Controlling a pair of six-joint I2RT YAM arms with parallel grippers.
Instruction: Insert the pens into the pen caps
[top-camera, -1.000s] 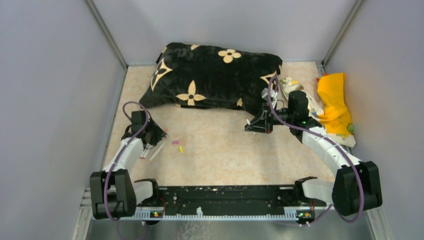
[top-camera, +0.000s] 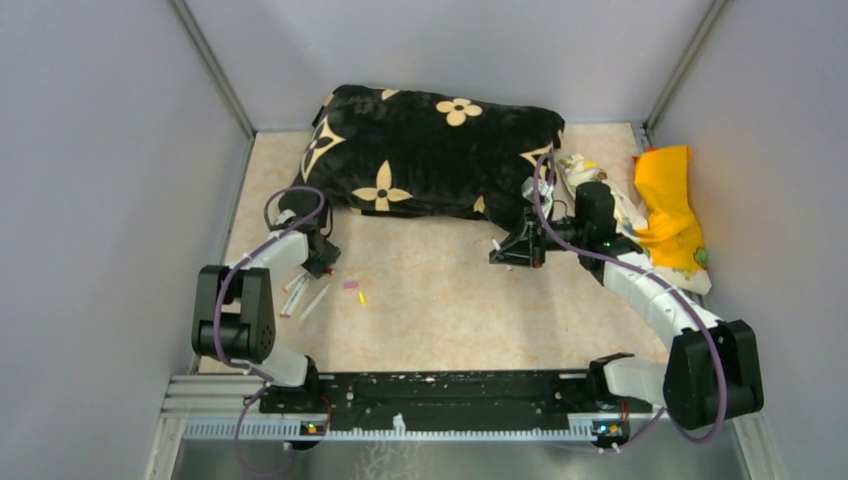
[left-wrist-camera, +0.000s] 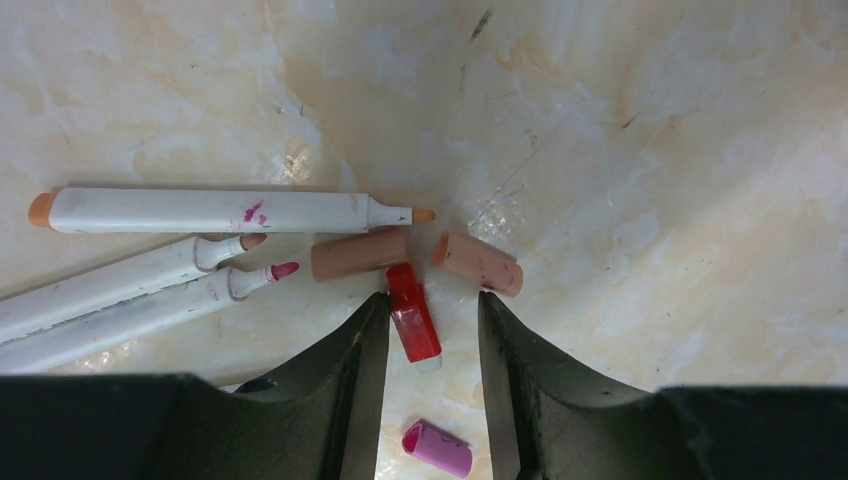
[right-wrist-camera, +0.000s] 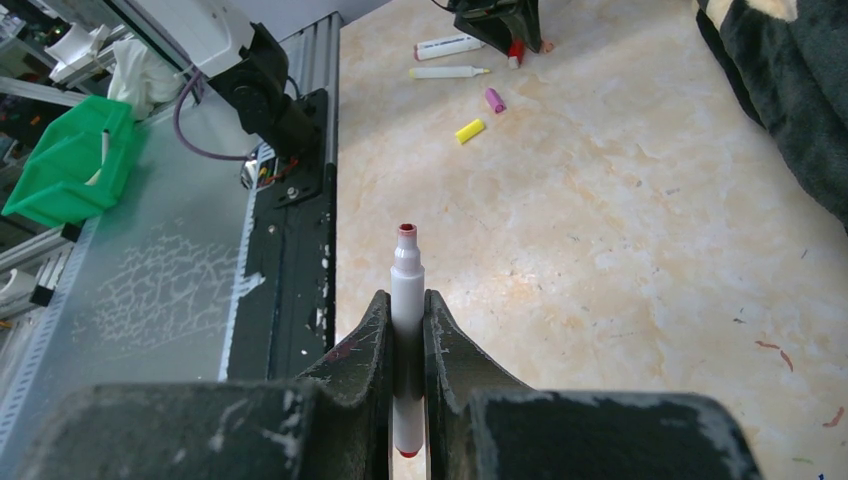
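A white pen (right-wrist-camera: 407, 335) with a red tip stands upright in the right wrist view, my right gripper shut on it. Far to the left, my left gripper is open low over the table. A red cap (left-wrist-camera: 413, 318) lies between its fingers, close to one of them; whether they touch I cannot tell. Two brown caps (left-wrist-camera: 358, 254) (left-wrist-camera: 480, 264) lie just beyond the fingertips, and a pink cap (left-wrist-camera: 438, 448) is nearer the gripper. Uncapped white pens, one orange-tipped (left-wrist-camera: 210, 211) and one pink-tipped (left-wrist-camera: 150, 314), lie alongside.
A yellow cap (top-camera: 363, 298) lies right of the pink one. A dark flowered cushion (top-camera: 430, 150) fills the back, and yellow cloth (top-camera: 665, 200) lies at the far right. Between the two arms the table (top-camera: 430, 300) is clear but for a pink and a yellow cap.
My left arm has swung round and forward, so its gripper now comes at the caps from farther back. The right arm and its pen look unmoved.
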